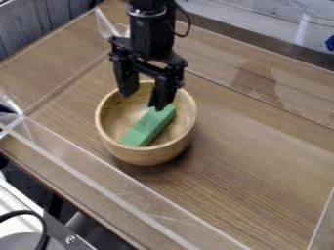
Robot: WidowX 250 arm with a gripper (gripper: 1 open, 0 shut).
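Observation:
My black gripper [144, 84] hangs over a round wooden bowl [137, 149], its two fingers spread open, one at the back left of the bowl and one toward the back right. A green block [148, 127] lies tilted along the bowl's bottom, below and between the fingers, its upper end near the right finger. Whether either finger touches the bowl is unclear.
The wooden table [248, 146] is bare to the right. Clear plastic edging runs along the left and back, and a dark cable hangs at the lower left, off the table.

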